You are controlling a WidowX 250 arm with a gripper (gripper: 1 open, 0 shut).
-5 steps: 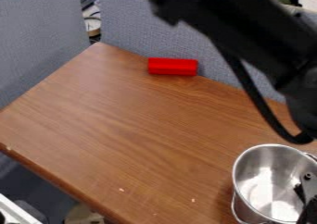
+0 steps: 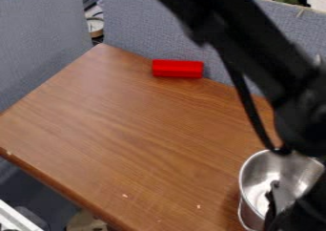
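Note:
A red rectangular block [image 2: 177, 69] lies near the back edge of the wooden table [image 2: 114, 130]. A shiny metal pot [image 2: 261, 178] with a wire handle stands at the right front. My black arm spans the upper right, and its gripper [image 2: 291, 208] is over and partly in front of the pot at the right edge, largely dark and cut off by the frame, so its fingers are hard to make out.
Grey padded panels [image 2: 45, 53] border the table at the back and left. The middle and left of the tabletop are clear. Some clutter lies beyond the panels.
My arm and gripper have shifted and now hide more of the pot's right side. The red block has not moved.

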